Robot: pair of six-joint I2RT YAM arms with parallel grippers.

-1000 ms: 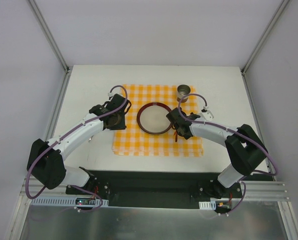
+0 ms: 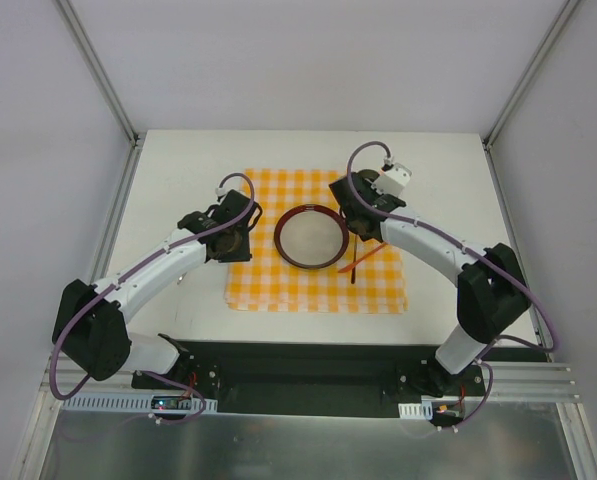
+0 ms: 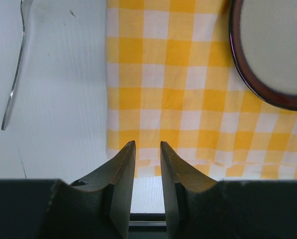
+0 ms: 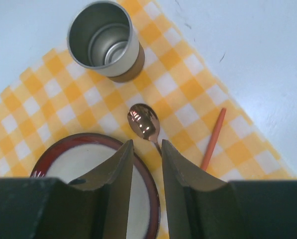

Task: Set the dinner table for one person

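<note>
A red-rimmed plate rests on the checked mat. Right of it lie a spoon and a red utensil, perhaps a chopstick or handle. A steel cup stands behind them. My right gripper hangs over this group, open, with nothing seen between its fingers. A silver utensil lies on the white table left of the mat; its end is cut off. My left gripper is above the mat's left part, open and empty.
White table is otherwise bare around the mat. Walls border the sides and back; a dark gap runs along the front edge.
My right gripper has moved up the top view toward the cup, now covering much of it and uncovering the red utensil. The left arm is nearly still.
</note>
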